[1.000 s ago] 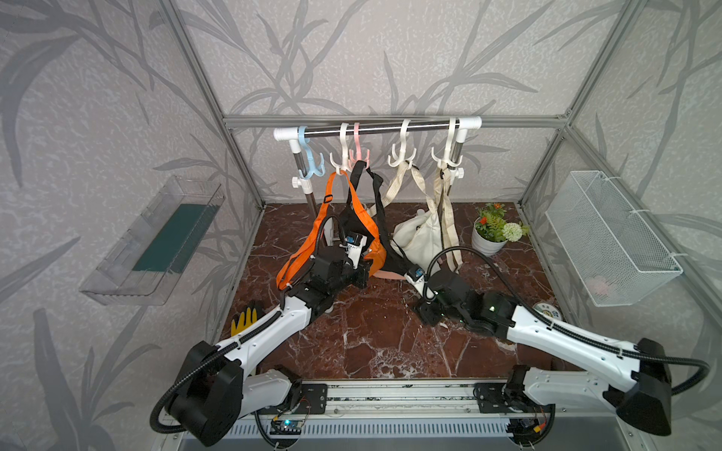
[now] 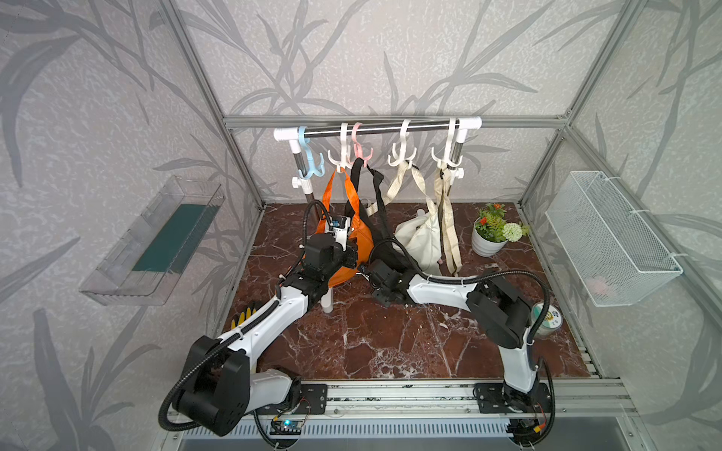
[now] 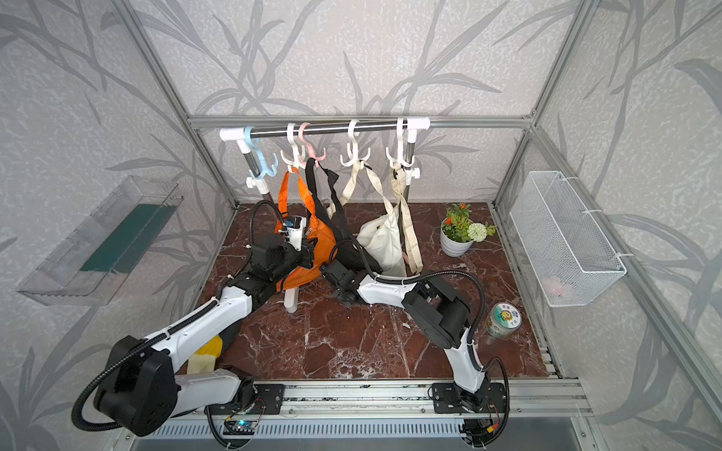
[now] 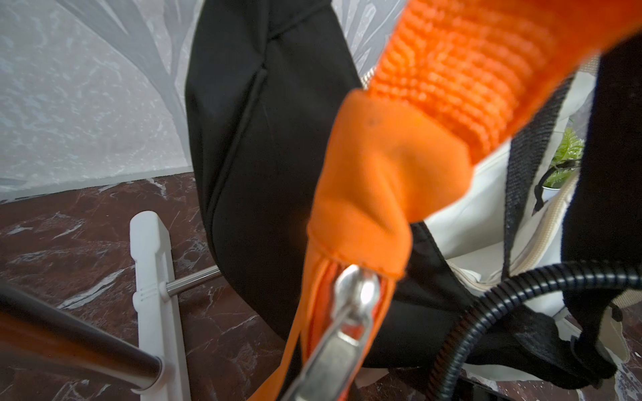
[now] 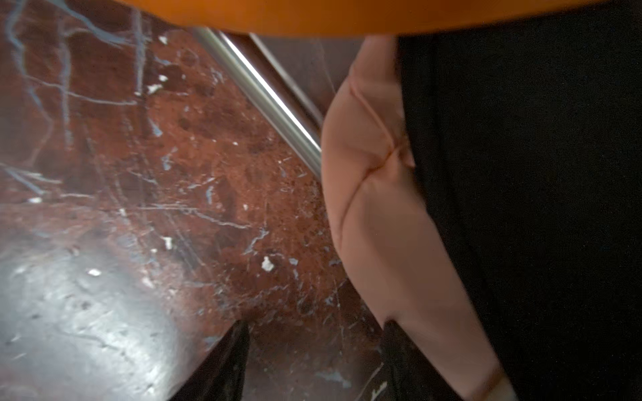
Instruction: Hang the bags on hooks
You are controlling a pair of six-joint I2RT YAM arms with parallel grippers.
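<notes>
An orange bag (image 2: 349,267) hangs by its straps from hooks (image 2: 338,161) on the rail, with a black bag (image 4: 254,167) and cream bags (image 2: 421,240) beside it. My left gripper (image 2: 347,251) is at the orange bag; in the left wrist view its orange strap and zip fill the middle, and the fingers are hidden. My right gripper is low by the bags, part open with nothing clearly between its fingertips, beside a pale pink fabric (image 5: 381,234) and black cloth, under an orange edge.
A potted plant (image 2: 489,240) stands at the back right, a tin (image 3: 504,319) at the right. A wire basket hangs on the right side wall, a clear plastic tray on the left. The front middle of the table (image 2: 398,345) is clear.
My right arm has moved left and in toward the orange bag. My left gripper has risen a little, and the orange bag and straps have shifted.
</notes>
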